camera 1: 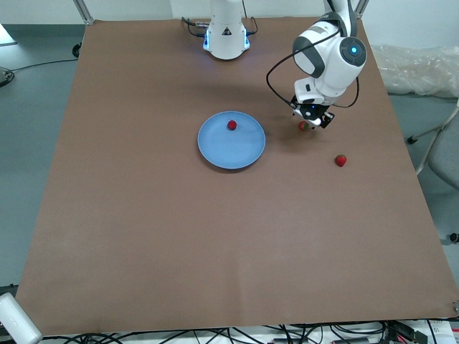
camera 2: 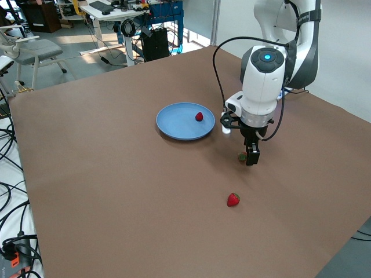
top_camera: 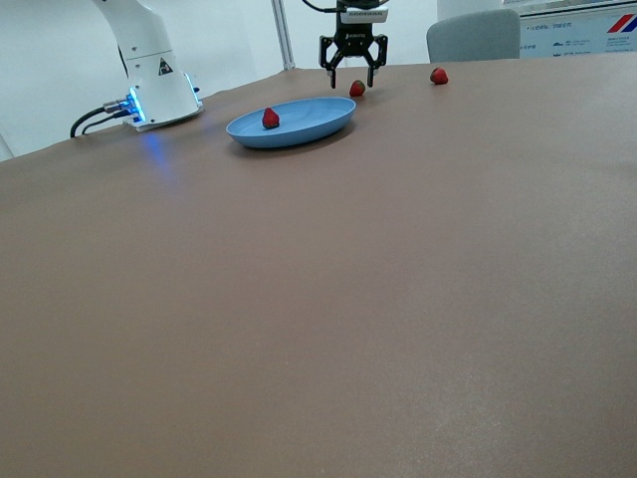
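A blue plate (camera 1: 231,147) holds one strawberry (camera 1: 232,125). My black gripper (top_camera: 351,78) hangs with its two fingers apart and between them a second strawberry (top_camera: 357,89), which lies to the right of the plate in the left view, partly under the gripper (camera 1: 311,117). A third strawberry (camera 2: 233,200) lies apart on the brown table (camera 2: 139,202), nearer the camera in the right view.
The white arm base (camera 1: 225,37) with cables stands at the back edge. A grey chair (camera 1: 448,147) is beside the table. Most of the tabletop is clear.
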